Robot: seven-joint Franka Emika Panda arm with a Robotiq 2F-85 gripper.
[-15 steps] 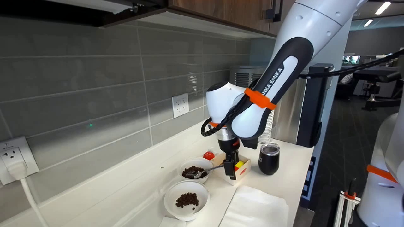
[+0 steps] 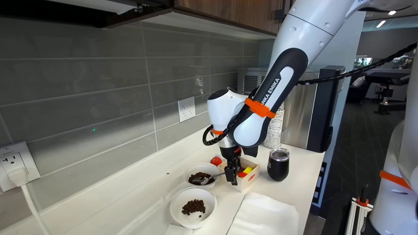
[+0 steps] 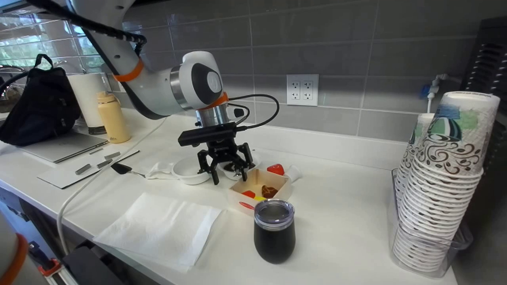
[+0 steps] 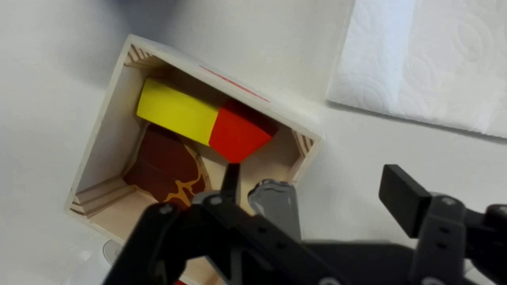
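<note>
My gripper is open, its two fingers apart on either side of a grey metal handle end in the wrist view. That handle belongs to a spoon resting in the farther white bowl of dark brown pieces. In exterior view 1 the gripper is low beside this bowl, over the edge of a small wooden box. Whether the fingers touch the spoon cannot be told. A second white bowl nearer the camera also holds brown pieces.
Inside the box lie a yellow block, a red block and a brown piece. A black tumbler stands beside it; a red object lies behind. White paper covers part of the counter. Stacked cups stand at the right.
In exterior view 1, my arm and gripper have shifted left, toward the bowl with the spoon. The bowls, box, tumbler and paper look unmoved.
</note>
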